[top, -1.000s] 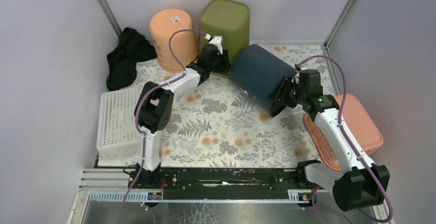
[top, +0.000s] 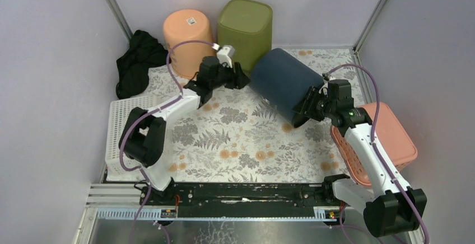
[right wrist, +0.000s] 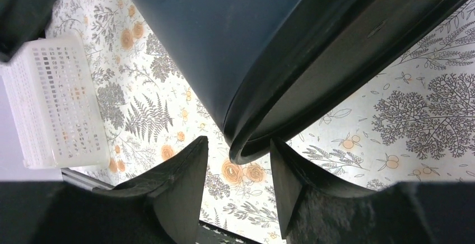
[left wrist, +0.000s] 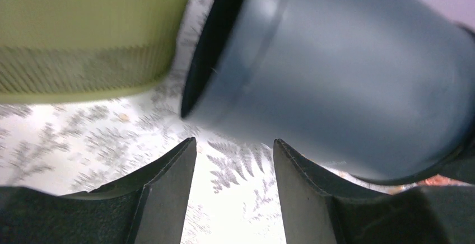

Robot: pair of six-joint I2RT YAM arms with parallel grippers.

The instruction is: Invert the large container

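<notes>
The large dark blue container [top: 283,81] lies tipped on its side, its rimmed opening toward the right front. My left gripper [top: 242,78] hangs just left of its far end. In the left wrist view the left fingers [left wrist: 171,191] stand apart with nothing between them, and the container's side [left wrist: 358,76] slopes down to the right. My right gripper [top: 307,105] is at the rim. In the right wrist view its fingers [right wrist: 182,188] are apart, and the lower corner of the thick black rim [right wrist: 246,143] shows between their tips; contact is unclear.
Behind the container's far end stands a green bin [top: 245,28], with an orange bin [top: 187,37] beside it. Black cloth [top: 140,62] lies at the back left. A white basket [top: 126,137] is at left, a salmon box [top: 386,135] at right. The front middle is clear.
My left gripper has drawn away from the green bin, toward the front and slightly left. The right arm has shifted only slightly, and the container looks unmoved.
</notes>
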